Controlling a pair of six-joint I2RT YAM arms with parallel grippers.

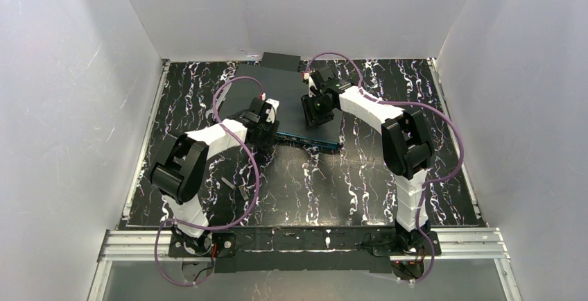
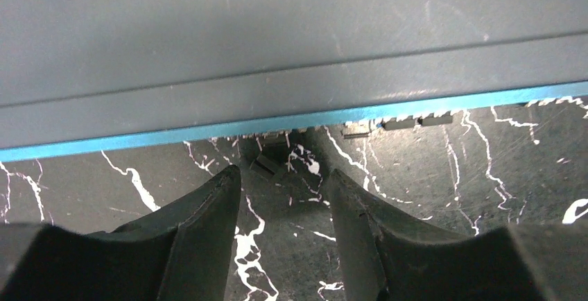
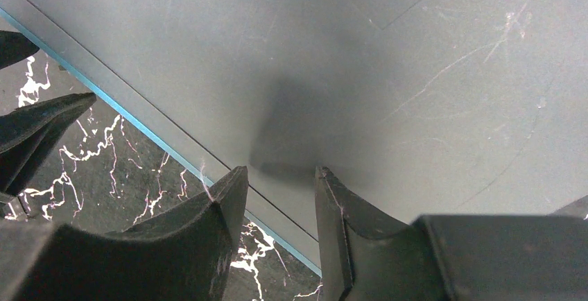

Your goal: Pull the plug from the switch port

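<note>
In the left wrist view, the grey switch point(image 2: 291, 23) has a blue front edge, with small plugs along it below. One dark plug point(image 2: 269, 167) sticks out toward the space between the fingers of my left gripper. Those fingers stand open, and the plug is still clear of both fingers point(image 2: 220, 207). Whether it is seated in its port is hidden by the switch's edge. My right gripper is over the switch's top with its fingers apart, nothing between them. My left gripper's fingers point(image 3: 41, 124) also appear at the left of the right wrist view.
Other small plugs point(image 2: 399, 124) show at the switch's front edge, to the right. Two small loose pieces point(image 1: 243, 193) lie on the black marbled table point(image 1: 305, 197) near the left arm. The table in front of the switch is otherwise mostly clear.
</note>
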